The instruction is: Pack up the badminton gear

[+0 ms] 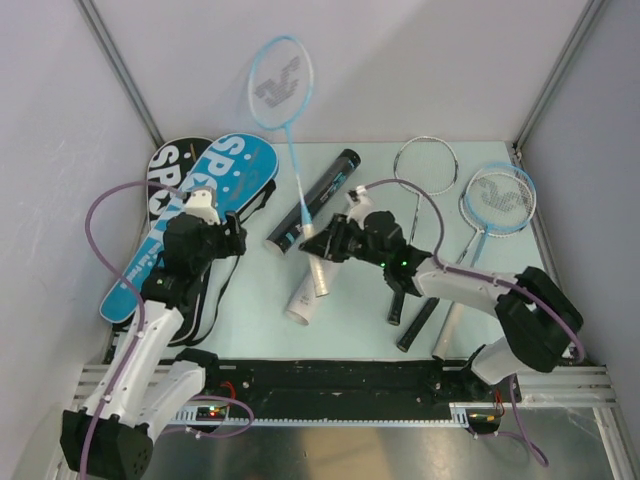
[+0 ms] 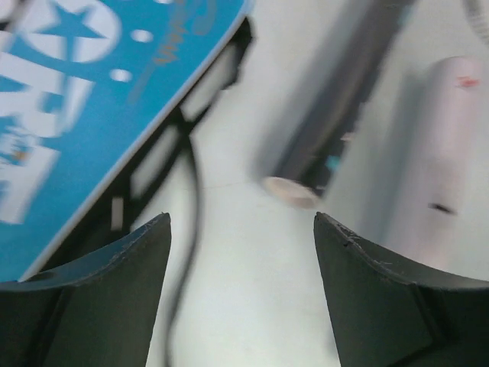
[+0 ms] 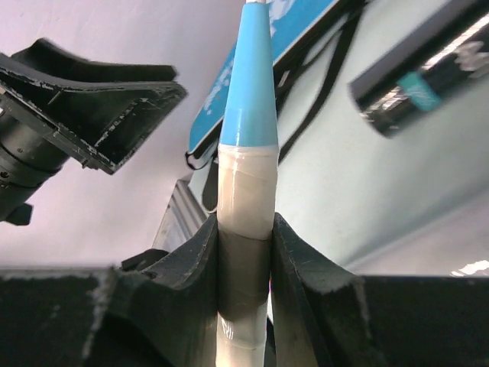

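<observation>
A light-blue racket is raised in my right gripper, which is shut on its wrapped handle. My left gripper stands open, empty, over the right edge of the blue SPORT bag, which lies on a black bag. In the left wrist view a black tube and a pale tube lie beyond the open fingers.
Several more rackets lie on the right half of the white table. The table's front middle is mostly clear.
</observation>
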